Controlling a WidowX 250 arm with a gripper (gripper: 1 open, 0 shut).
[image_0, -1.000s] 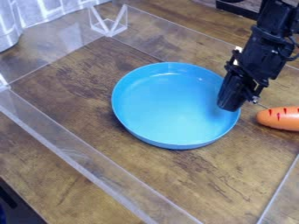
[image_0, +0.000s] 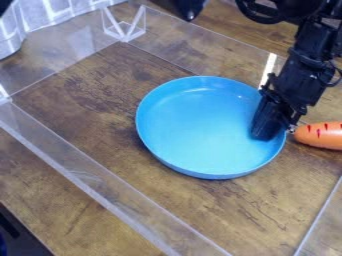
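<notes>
A blue plastic bowl or plate (image_0: 201, 126) lies on the wooden surface in the middle. My black gripper (image_0: 273, 122) reaches in from the top right, its tip down at the bowl's right rim; the arm's dark body hides whether anything is between the fingers, and whether the gripper is open or shut is hard to make out. An orange carrot (image_0: 325, 135) lies just right of the bowl, partly out of frame.
Clear plastic walls (image_0: 94, 190) edge the surface along the lower left and toward the top. A white ribbed object (image_0: 14, 25) is at the top left. The wood left of and below the bowl is clear.
The gripper has moved down at the bowl's right side, and the bowl has shifted slightly toward the lower right.
</notes>
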